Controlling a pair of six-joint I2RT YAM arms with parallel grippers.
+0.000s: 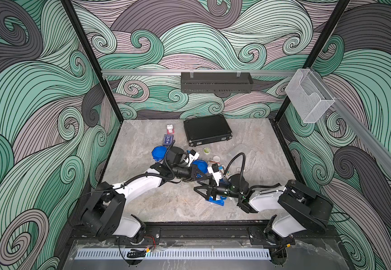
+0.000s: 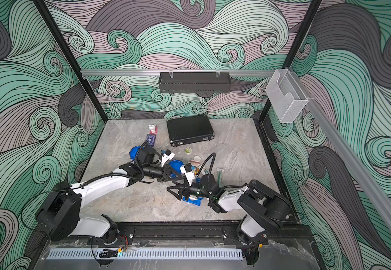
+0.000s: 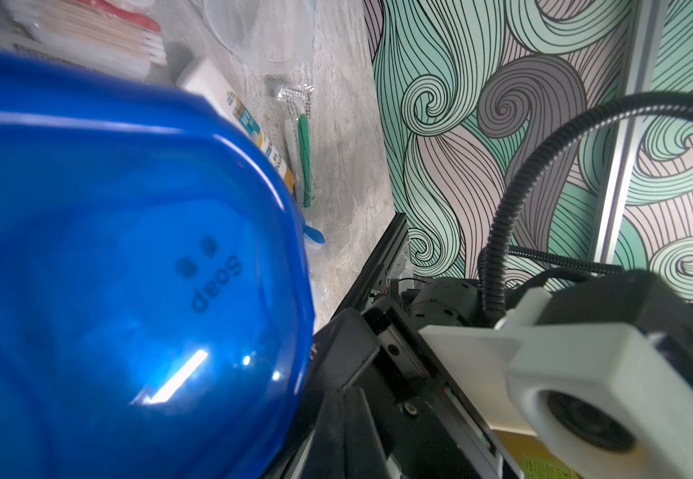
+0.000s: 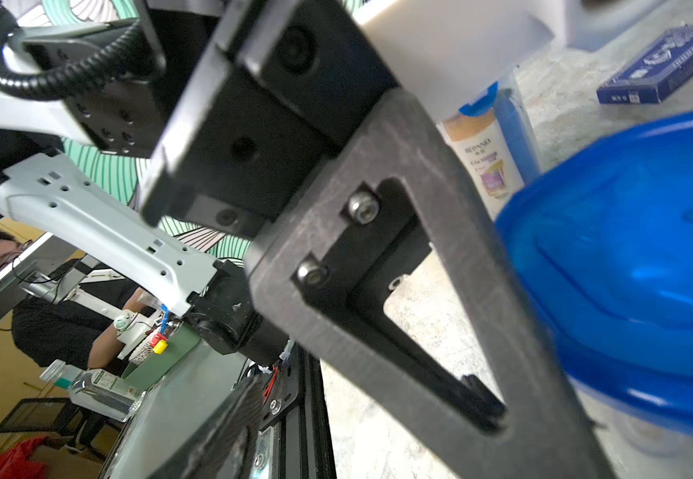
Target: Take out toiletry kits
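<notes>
A shiny blue case (image 3: 162, 199) lettered "Soap" fills the left side of the left wrist view, close beside my left gripper. That gripper is shut, and nothing shows between its fingertips. My right gripper (image 1: 199, 184) is just in front of it over the middle of the table, its fingers (image 4: 467, 263) apart and empty. In the right wrist view, a blue case (image 4: 641, 255) lies beyond one finger. Another blue piece (image 1: 216, 201) is partly hidden beneath the right gripper. A tan-labelled bottle (image 4: 486, 151), a tube (image 3: 238, 115) and a green packaged stick (image 3: 305, 159) lie nearby.
A black case (image 1: 208, 129) lies closed at the back. Left of it are a dark blue box (image 1: 168, 139), a small white-and-red item (image 1: 170, 128) and another blue case (image 1: 159, 153). A small green round item (image 1: 206, 150) sits mid-table. The right side is mostly clear.
</notes>
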